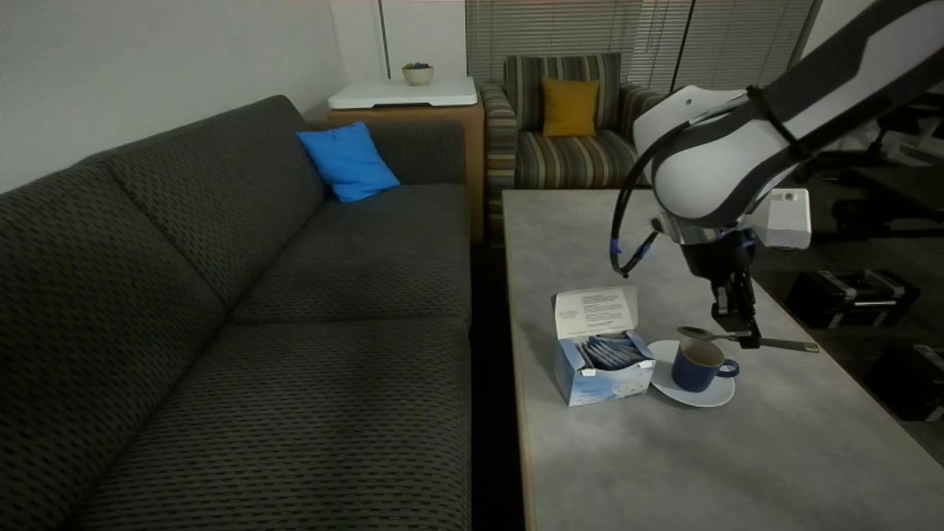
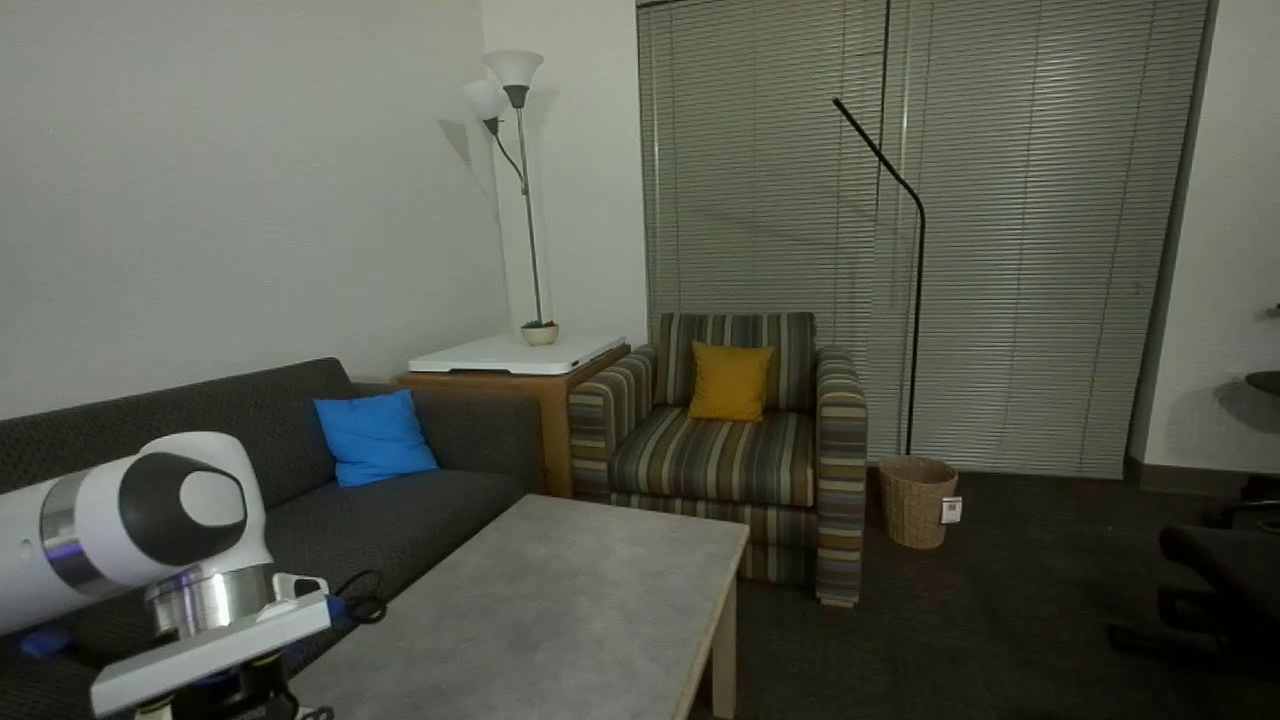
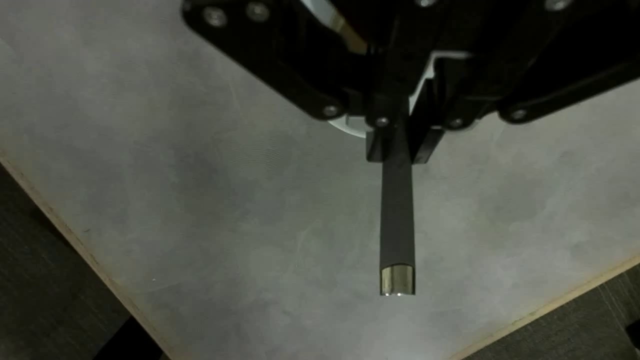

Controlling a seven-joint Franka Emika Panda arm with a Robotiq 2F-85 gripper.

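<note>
My gripper (image 1: 741, 332) is shut on a metal spoon (image 1: 788, 344), gripping it partway along the handle. In exterior view 1 the spoon's bowl points left, above the far rim of a blue mug (image 1: 695, 369), and its handle stretches right. The mug rests on a white saucer (image 1: 718, 394) on the grey table. Seen from the wrist, the spoon's handle (image 3: 397, 216) runs down from between the fingers to a shiny tip. Most of the mug and saucer is hidden there by the black gripper linkages.
Left of the saucer stands an open blue box (image 1: 611, 385) of sachets, its lid raised. The table (image 1: 708, 478) is bare in front and at the far end. A grey sofa (image 1: 354, 380) lines the left side; a striped armchair (image 1: 575, 164) stands beyond the table.
</note>
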